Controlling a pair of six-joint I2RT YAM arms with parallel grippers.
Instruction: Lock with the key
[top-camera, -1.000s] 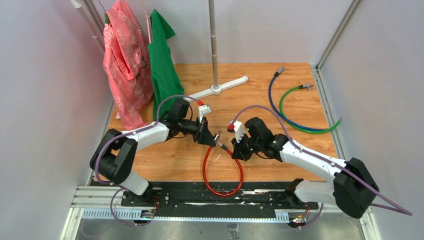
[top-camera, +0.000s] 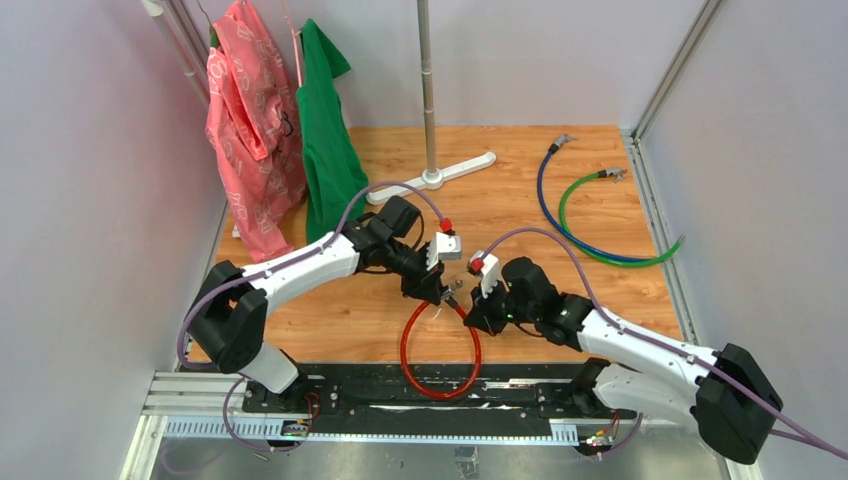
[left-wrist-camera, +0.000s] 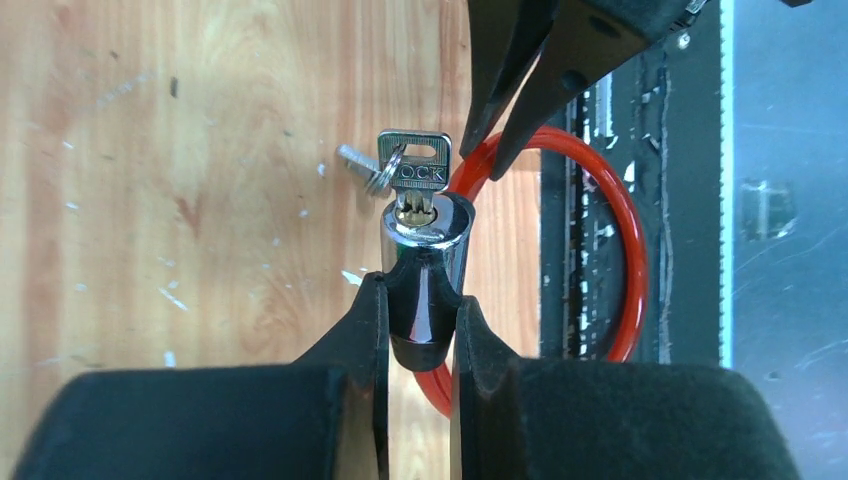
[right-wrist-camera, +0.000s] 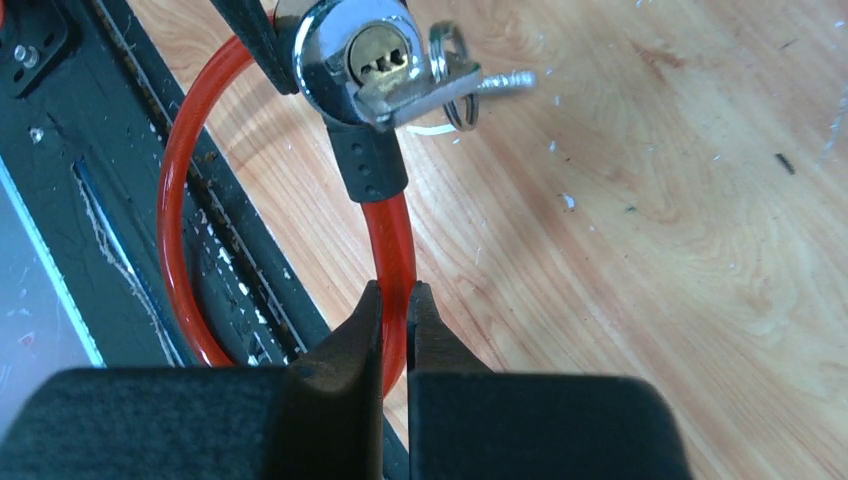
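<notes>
The red cable lock (top-camera: 477, 345) forms a loop near the front edge. Its silver lock body (left-wrist-camera: 425, 300) sits between the fingers of my left gripper, which look closed around it. A key (left-wrist-camera: 415, 160) with a ring and a second key stands in the keyhole, clearest in the left wrist view. My right gripper is shut on the red cable, below the black sleeve (right-wrist-camera: 365, 165) that joins the lock body.
Blue (top-camera: 543, 200) and green (top-camera: 570, 185) cable locks lie at the back right. A pink garment (top-camera: 250, 150) and a green one (top-camera: 325, 150) hang at the back left, beside a pole stand (top-camera: 460, 168). The front rail borders the wood floor.
Both arms have shifted slightly toward the front of the table, the left also rightward. The lock body has moved with them, and the red loop has shifted a little.
</notes>
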